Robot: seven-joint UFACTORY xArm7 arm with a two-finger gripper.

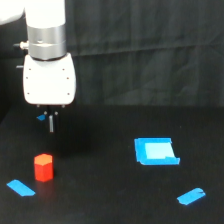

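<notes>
A red block (pixel 43 168) sits on the dark table at the left, standing clear of everything around it. Above and slightly behind it in the picture hangs my gripper (pixel 51 122), pointing down and not touching the block. Its fingers are small and dark against the background, so whether they are open or shut does not show. To the right lies a white square with a blue taped border (pixel 157 151), with nothing on it.
One blue strip (pixel 20 187) lies at the front left and another blue strip (pixel 190 196) at the front right. A bit of blue (pixel 41 117) shows beside the fingers. The middle of the table is empty.
</notes>
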